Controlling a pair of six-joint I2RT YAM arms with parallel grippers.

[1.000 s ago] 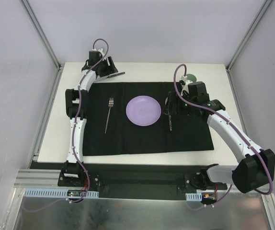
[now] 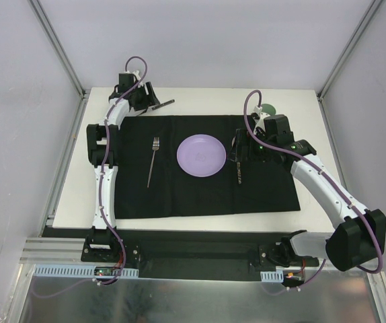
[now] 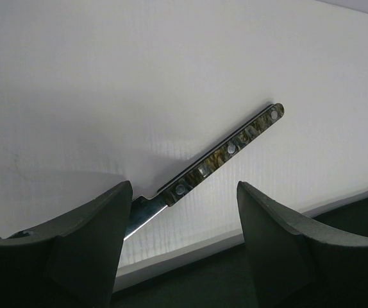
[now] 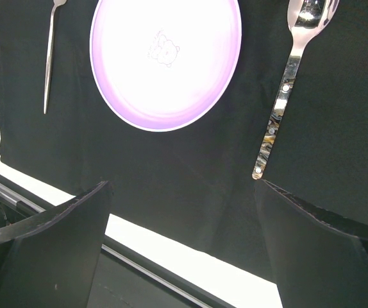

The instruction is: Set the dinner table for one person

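Observation:
At the back left, on the white table, lies a knife (image 3: 219,155), its blade partly hidden behind the open fingers of my left gripper. On the black mat, a purple plate (image 2: 200,155) has a fork (image 2: 152,161) to its left and a spoon (image 4: 274,122) to its right. My right gripper is open above the spoon's side of the mat, nothing between its fingers.
A green round object (image 2: 267,108) is at the back right, partly hidden by the right arm. The white table (image 2: 72,195) shows around the black mat (image 2: 193,202); the front middle of the mat is clear.
My left gripper has shifted slightly left over the knife since one second ago. The right arm has not visibly moved.

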